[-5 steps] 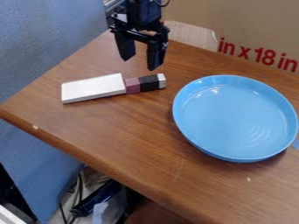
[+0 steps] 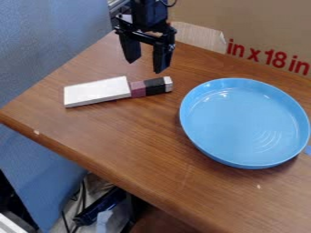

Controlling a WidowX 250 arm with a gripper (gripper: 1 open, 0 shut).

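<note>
My black gripper (image 2: 145,53) hangs at the top centre over the back of the wooden table, its two fingers spread apart with nothing between them. Below it lies a long flat item, white (image 2: 97,93) along most of its length, with a maroon and black end (image 2: 157,86) pointing right. A round light blue plate (image 2: 243,121) lies flat to the right of it.
The wooden table (image 2: 145,155) has free room at its front and middle. A cardboard box (image 2: 255,27) with red lettering stands behind. A blue-grey surface (image 2: 36,45) is at the left, and clutter lies below the table's near left edge.
</note>
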